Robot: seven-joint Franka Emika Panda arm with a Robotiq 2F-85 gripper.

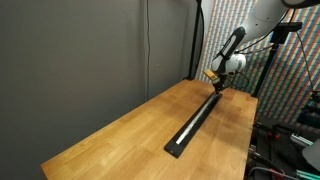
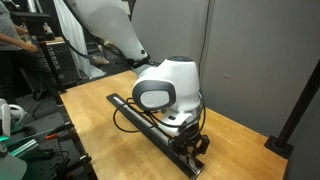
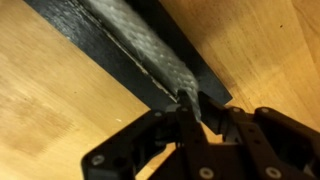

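A long black strip-shaped base (image 1: 194, 125) lies on the wooden table, with a pale grey braided rope or strap (image 3: 150, 45) running along its middle. In the wrist view my gripper is shut on the end of the grey rope, close over one end of the black base. Exterior view 1 has my gripper (image 1: 216, 91) at the far end of the base. From the other side, the gripper (image 2: 190, 158) shows low at the near end, and the arm's white body hides part of the base. Whether the held end touches the base, I cannot tell.
Bare wooden table (image 1: 110, 130) spreads to the left of the base. A grey partition wall (image 1: 70, 70) stands behind it. Dark equipment (image 1: 290, 140) with cables is at the right edge.
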